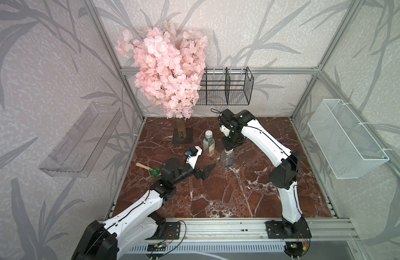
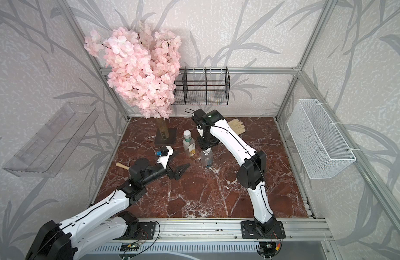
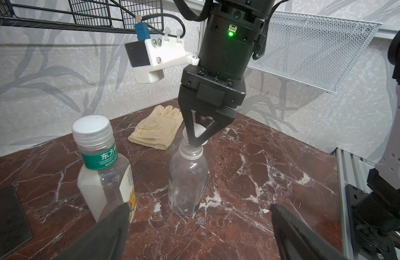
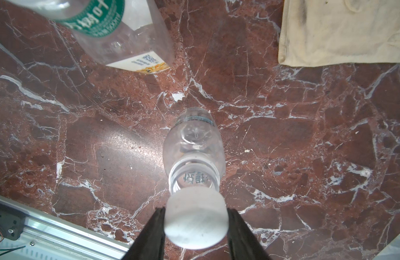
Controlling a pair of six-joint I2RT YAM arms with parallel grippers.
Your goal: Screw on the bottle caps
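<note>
A clear, uncapped bottle (image 3: 187, 173) stands upright on the marble table. My right gripper is shut on a white cap (image 4: 196, 218), held over the near side of the bottle's mouth. In the right wrist view the open neck (image 4: 193, 173) shows beyond the cap; whether the two touch I cannot tell. To the left stands a second bottle (image 3: 102, 169) with a green label, a white cap (image 3: 92, 129) sitting on its top. My left gripper (image 1: 209, 172) is open and empty, low over the table left of the clear bottle.
Beige gloves (image 3: 158, 125) lie behind the bottles. The flower tree's dark base (image 1: 182, 136) stands at back left. A green tool with a wooden handle (image 1: 143, 166) lies beside the left arm. The front right of the table is clear.
</note>
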